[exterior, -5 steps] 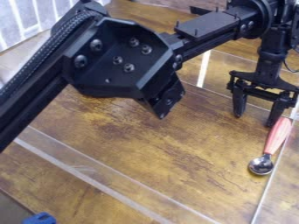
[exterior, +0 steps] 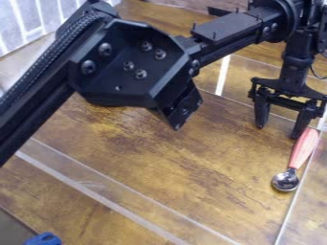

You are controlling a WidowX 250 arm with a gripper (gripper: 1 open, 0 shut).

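The black gripper [exterior: 284, 117] hangs low over the wooden surface at the right of the camera view, its fingers apart. Just below it lies a scoop [exterior: 301, 150] with a red handle and a round metal head at its lower end, apart from the fingertips as far as the view shows. The large black arm crosses the upper left and hides much of the surface behind it.
The wooden table [exterior: 153, 187] is mostly clear across the middle and lower left, marked with pale strips. A blue object [exterior: 42, 239] sits at the bottom left corner. A pale railing or rack [exterior: 26, 19] is at the top left.
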